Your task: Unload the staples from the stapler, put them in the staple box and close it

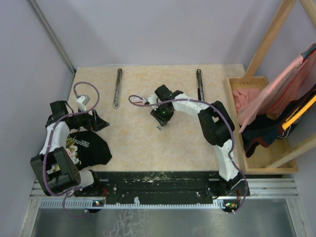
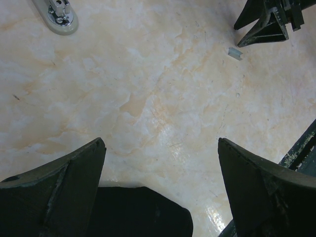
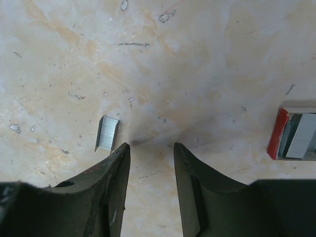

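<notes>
A small grey strip of staples (image 1: pixel 159 127) lies loose on the table just off the fingertips of my right gripper (image 1: pixel 161 123). In the right wrist view the strip (image 3: pixel 107 133) sits outside the fingers, left of the left finger; the fingers are part open with only bare table between them. A long silver stapler (image 1: pixel 118 89) lies at the left back, its rounded end (image 2: pixel 61 20) showing in the left wrist view. Another long black-and-silver one (image 1: pixel 200 85) lies at the right back. Over the table's left side, my left gripper (image 1: pixel 101 121) stands wide open and empty.
A red-and-white box holding staple strips (image 3: pixel 296 136) lies partly in the right wrist view. Black cloth (image 1: pixel 89 148) covers the front left corner. At the right stands a wooden tray (image 1: pixel 269 171) with clothes. The table's front middle is free.
</notes>
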